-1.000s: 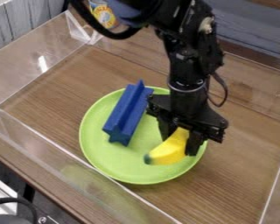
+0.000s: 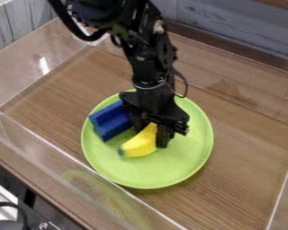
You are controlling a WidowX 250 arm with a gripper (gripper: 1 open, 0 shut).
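My black gripper (image 2: 155, 126) reaches down into a green plate (image 2: 180, 166) on the wooden table, shut on a yellow object (image 2: 138, 145) that sits over the middle of the plate. The gripper's body hides part of that object. A blue object (image 2: 108, 119) lies just left of the gripper, on the left part of the plate, partly behind the arm.
The wooden table top (image 2: 237, 135) is clear to the right and to the left of the plate. Clear side walls run along the left and front edges, and a grey-blue wall stands behind.
My gripper has moved left with the yellow object, from the plate's right part toward its middle and closer to the blue object.
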